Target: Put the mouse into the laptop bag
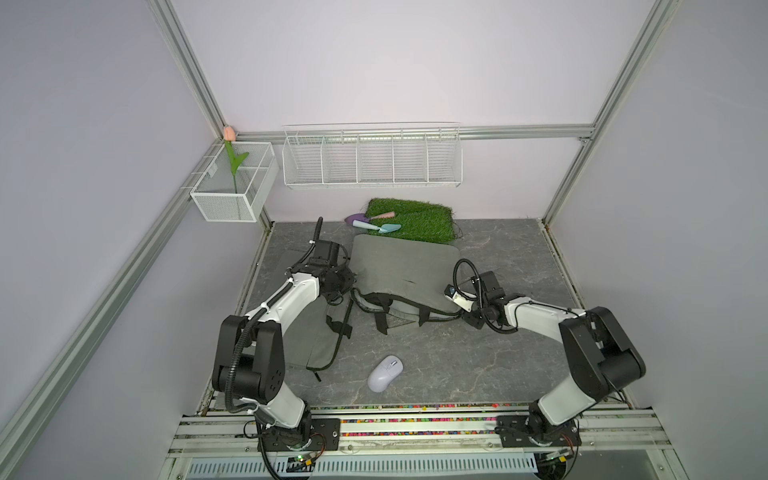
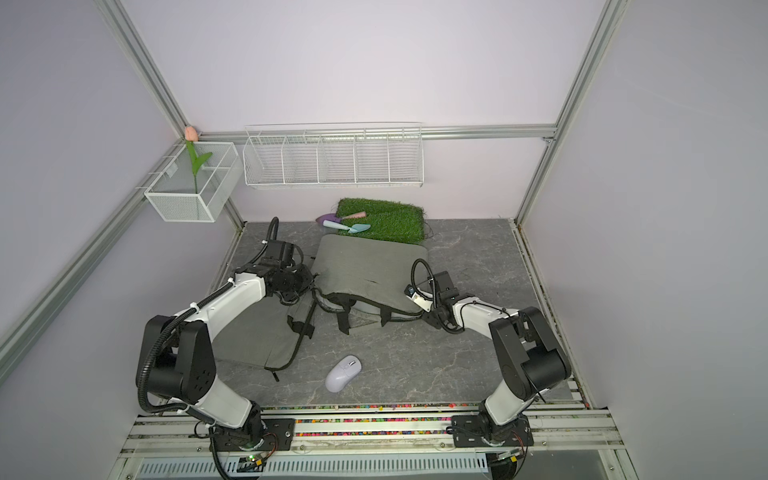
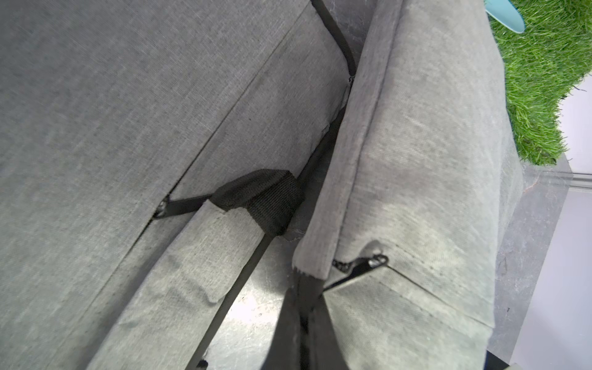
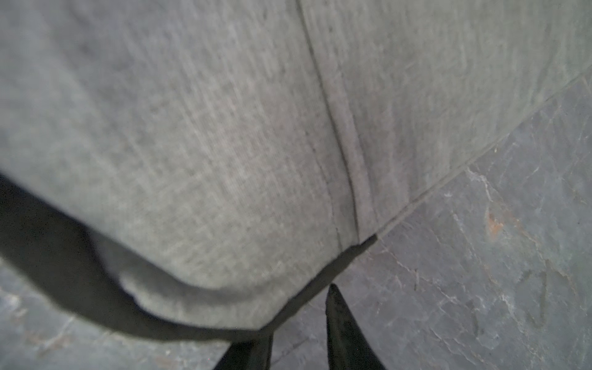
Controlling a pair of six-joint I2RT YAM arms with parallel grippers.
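A white mouse (image 1: pixel 385 373) lies on the floor in front of the grey laptop bag (image 1: pixel 404 268), whose black-trimmed front edge sags open a little. My left gripper is at the bag's left corner, its fingers shut together on the dark trim at the corner of the upper panel. At the opposite front corner, my right gripper stands part open. Bare floor shows between its fingers, and the left finger overlaps the bag's dark edge. The mouse is in neither wrist view, and the bag's inside is mostly hidden.
Another grey fabric section (image 1: pixel 308 340) lies under the left arm; whether it joins the bag is unclear. Behind the bag are a grass mat (image 1: pixel 420 222) and a blue trowel (image 1: pixel 388 228). Floor around the mouse and to its right is clear.
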